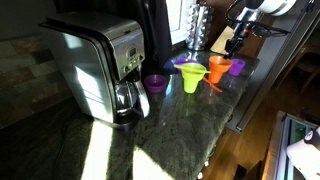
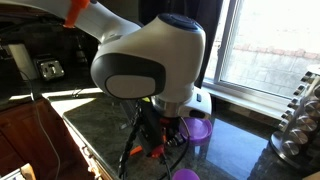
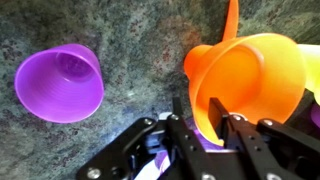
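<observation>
The orange cup (image 3: 262,75) lies under the right side of the wrist view, seen into its mouth; an orange handle-like strip (image 3: 232,18) shows behind it. My gripper is part open, its fingertips apart on either side of the cup's left rim. I cannot tell whether either finger touches it. In exterior view 1 the gripper (image 1: 232,46) is just above and right of the orange cup (image 1: 218,66). A purple cup (image 3: 60,83) is left of the fingers, and another purple thing is partly hidden beneath the gripper.
A yellow-green cup stands beside the orange one on the dark counter (image 1: 165,145). A purple bowl (image 1: 155,83) sits near the coffee maker (image 1: 108,70). Metal canisters (image 1: 200,28) line the back by the window. The counter's front stretch is clear.
</observation>
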